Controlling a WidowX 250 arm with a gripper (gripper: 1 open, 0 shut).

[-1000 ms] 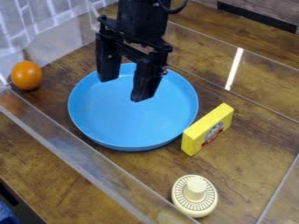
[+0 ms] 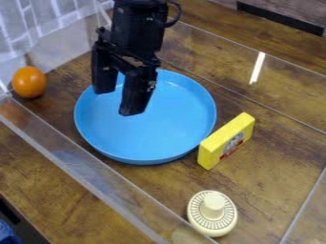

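Note:
My black gripper (image 2: 122, 88) hangs over the left-back part of a round blue plate (image 2: 145, 129), its fingers spread apart and open, with nothing visible between them. An orange round object (image 2: 30, 82) sits at the left on the wooden table, apart from the plate. A yellow box (image 2: 226, 140) with a red label stands just right of the plate.
A cream object with a knob (image 2: 212, 213) lies at the front right. Clear strips, perhaps a transparent barrier, run along the left and front. The wooden table (image 2: 274, 95) is bare at the back right.
My gripper has shifted to the left and turned somewhat. The objects on the table have not visibly moved.

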